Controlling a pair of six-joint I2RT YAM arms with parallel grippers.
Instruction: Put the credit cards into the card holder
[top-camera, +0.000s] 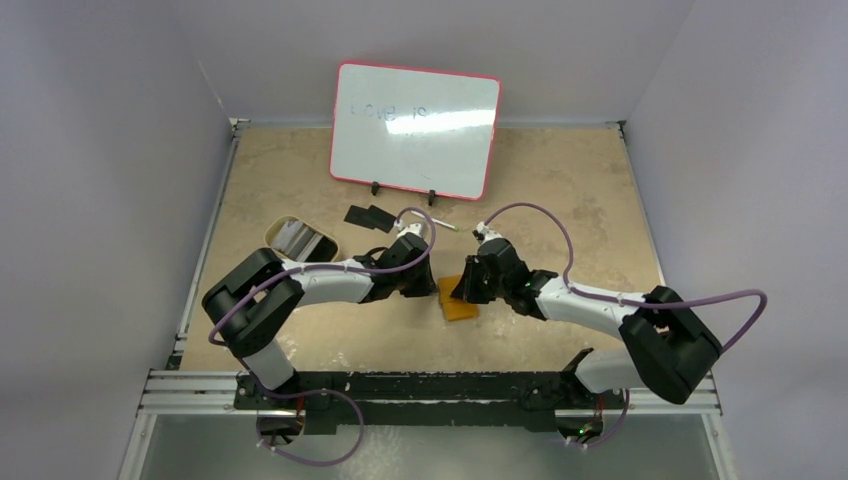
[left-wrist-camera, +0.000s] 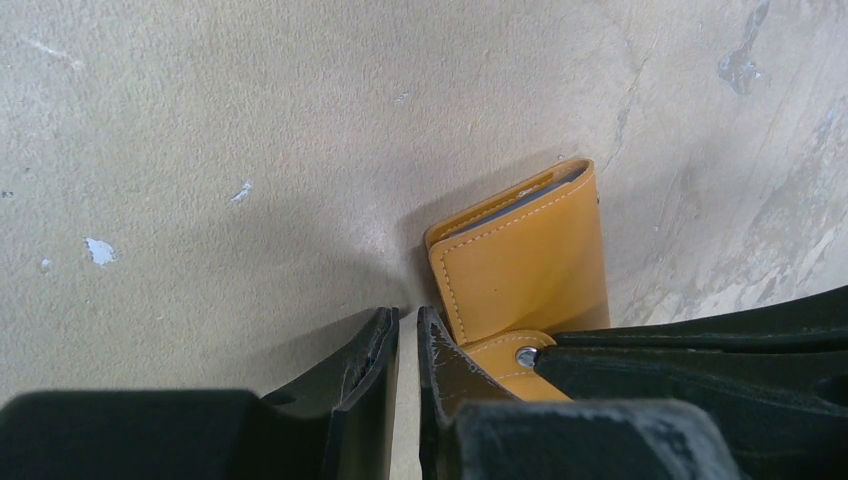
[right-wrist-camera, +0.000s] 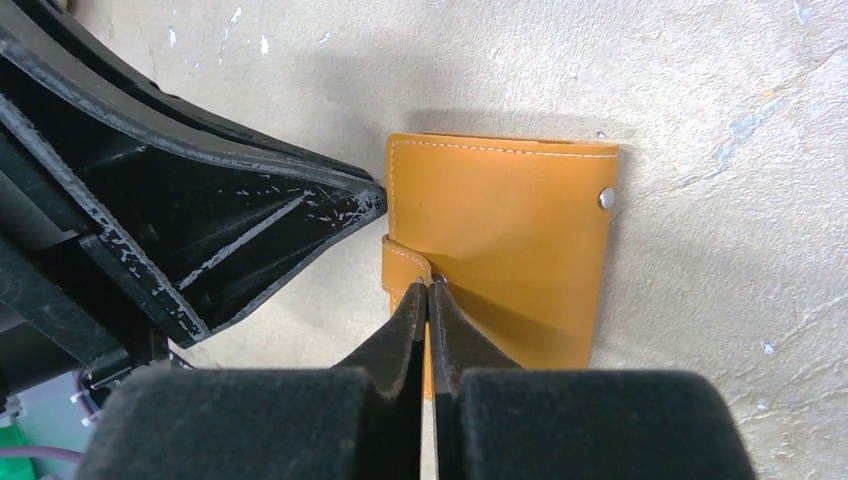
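An orange leather card holder (top-camera: 460, 309) lies on the table between the two arms, its flap (right-wrist-camera: 403, 268) and metal snap folded over one side. In the left wrist view a dark edge shows inside the open end of the holder (left-wrist-camera: 530, 250). Beside it stands my left gripper, fingers slightly parted with no object visible in the narrow gap. My right gripper is shut, fingertips over the flap's snap; nothing shows between them. Two black cards (top-camera: 371, 217) rest near the whiteboard.
A small beige tray (top-camera: 273, 231) with several grey and dark items sits at the left. A whiteboard (top-camera: 415, 130) stands at the back, a marker (top-camera: 433, 220) before it. Right and front table areas are largely clear.
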